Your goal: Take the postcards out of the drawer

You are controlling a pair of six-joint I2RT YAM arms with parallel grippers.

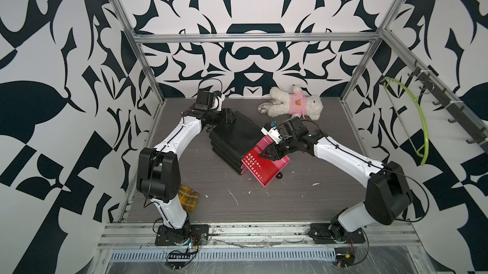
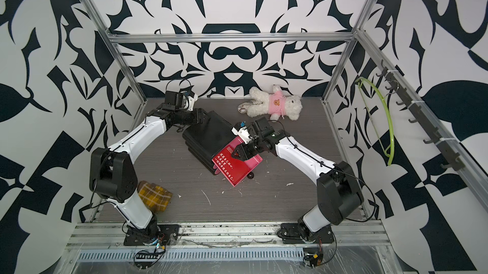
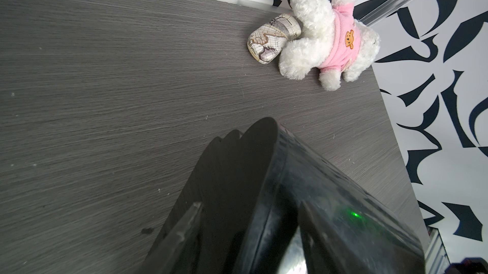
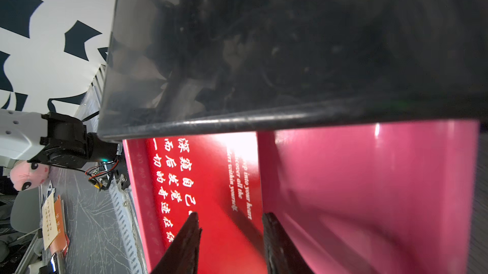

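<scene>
Out of the black cabinet [image 1: 239, 134] juts a pink drawer [image 4: 325, 167], pulled open toward the front right. A red postcard [image 4: 213, 182] with white lettering lies in the drawer's left part; the right part shows bare pink bottom. My right gripper is over the open drawer, its fingers part open above the card, nothing visible between them. At the cabinet's rear left end is my left gripper [image 1: 227, 116]. In the left wrist view its blurred fingers stand apart, straddling the cabinet's rear edge; contact is hard to judge.
A white plush toy in a pink shirt [image 1: 300, 103] lies by the back wall. A yellow plaid cloth [image 1: 188, 197] rests near the left arm's base. The front middle of the table [image 1: 259, 205] is free.
</scene>
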